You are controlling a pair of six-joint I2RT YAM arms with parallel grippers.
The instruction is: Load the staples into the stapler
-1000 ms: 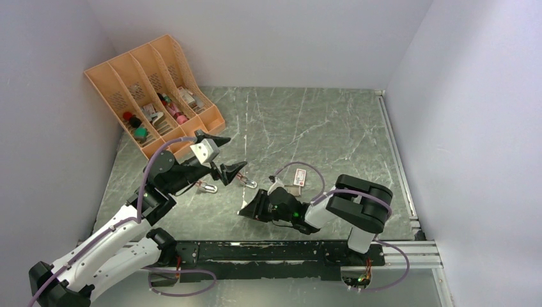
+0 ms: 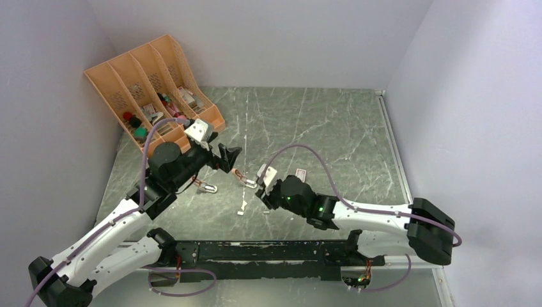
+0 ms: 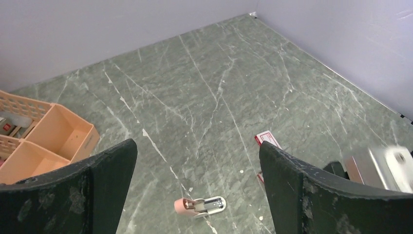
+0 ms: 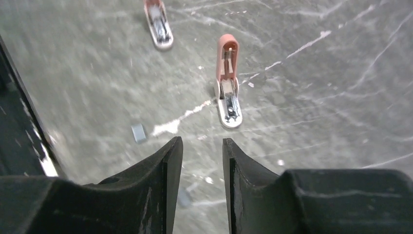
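Two small pink-and-white staplers lie on the table with their tops swung up, one nearer stapler [image 4: 229, 95] in the middle of the right wrist view and another stapler [image 4: 159, 27] farther left. Small grey staple strips rest on the marble: one strip [image 4: 138, 133] left of my right gripper, and a blurred strip [image 4: 184, 197] below, seen between its fingers. The right gripper is partly open above the table, holding nothing visible. My left gripper is spread wide and empty; beyond its fingers appears the nearer stapler [image 3: 200, 206].
An orange divided organizer [image 2: 211, 117] with assorted items stands at the back left. A red-and-white box [image 2: 301, 173] lies right of the staplers, close to the right arm. The table's back right is clear.
My right gripper has risen from the table and moved slightly right and back, uncovering the small strips. The left gripper has shifted slightly up and left in the top view.
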